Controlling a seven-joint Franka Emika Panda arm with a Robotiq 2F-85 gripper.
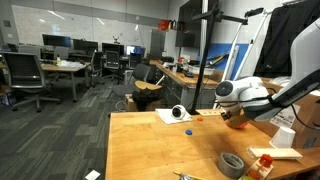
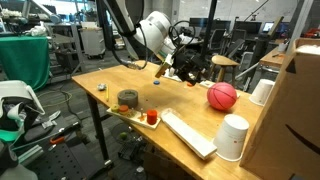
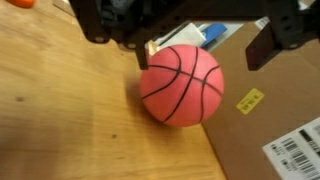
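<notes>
A red-orange ball with black seams fills the middle of the wrist view, below and between the dark fingers of my gripper. The fingers stand wide apart, with nothing visibly pinched. In exterior view 2 the ball rests near the table's far edge, and my gripper hangs to its left. From exterior view 1, the gripper is close to the ball, which the arm partly covers.
A large cardboard box stands beside the ball, with a white cup and a long white tray nearer the front. A grey tape roll and a red-lidded jar sit at the near edge. Wood lies clear leftward.
</notes>
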